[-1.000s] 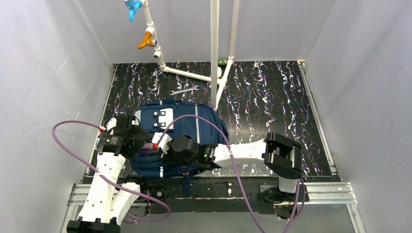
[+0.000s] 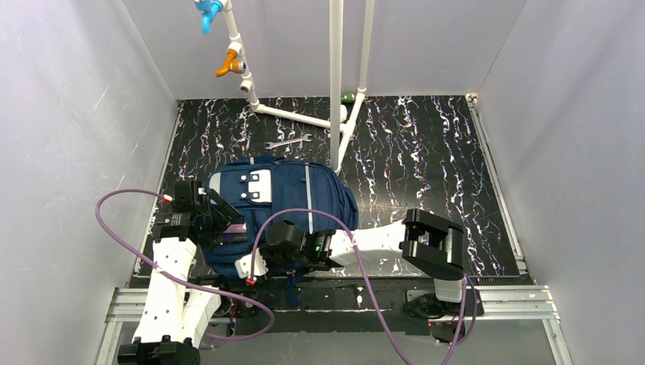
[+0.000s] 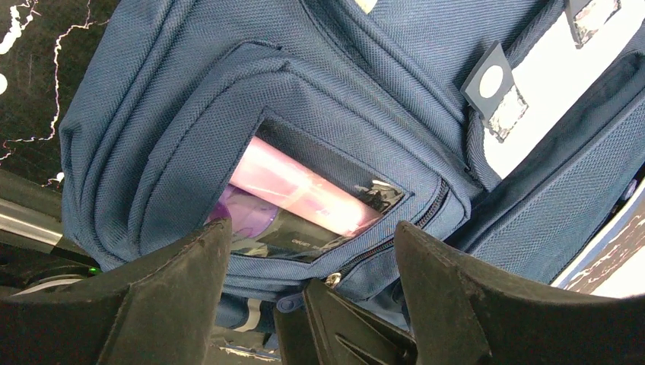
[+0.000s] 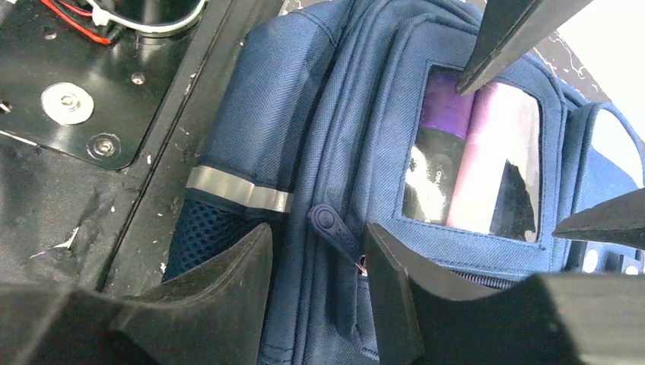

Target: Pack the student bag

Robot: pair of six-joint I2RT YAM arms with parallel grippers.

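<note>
The navy student bag (image 2: 285, 198) lies on the floor panel. In its front pocket, a clear window shows a pink cylinder (image 3: 300, 186) and a purple-and-dark item (image 3: 255, 217). My left gripper is over that pocket with its fingers (image 3: 175, 277) spread apart; the pocket and my right gripper's dark fingertips show between them. At the pocket's corner, a blue zipper pull (image 4: 335, 234) appears between the parted fingertips of my right gripper, which is open. Whether either finger touches the pull, I cannot tell. The pocket's zipper (image 4: 479, 280) runs along its edge.
A wrench (image 2: 289, 142) lies beyond the bag, near white pipes (image 2: 293, 116) with an upright white pole (image 2: 335, 84). Both grippers are close together over the bag's near left part. The floor (image 2: 426, 167) to the right is clear.
My right gripper has come toward the near edge of the bag, uncovering more of the pocket. The left gripper has shifted only slightly. The bag has stayed in place.
</note>
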